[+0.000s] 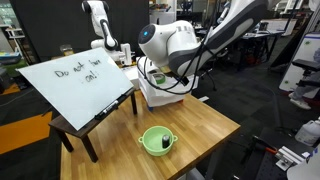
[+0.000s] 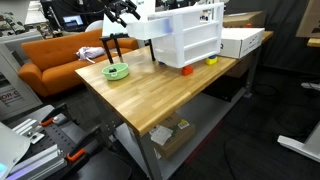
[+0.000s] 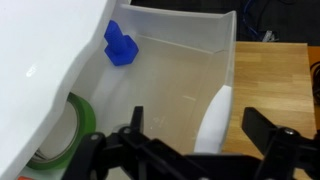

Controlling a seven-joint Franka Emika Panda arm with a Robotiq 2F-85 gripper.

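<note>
Below my open gripper in the wrist view is a white bin, its side wall running between the spread fingers. Nothing shows held. Inside the bin lie a blue piece and a green ring, perhaps a tape roll. From the first exterior view, the white bin stands at the far end of the table under the arm; the fingertips are hard to make out there. A light green bowl with a dark object in it sits on the near part of the table.
A white sign board on a dark stand borders the table's left side. In the second exterior view, a red block and a yellow block lie beside the white drawer unit. The wooden tabletop in front holds the light green bowl.
</note>
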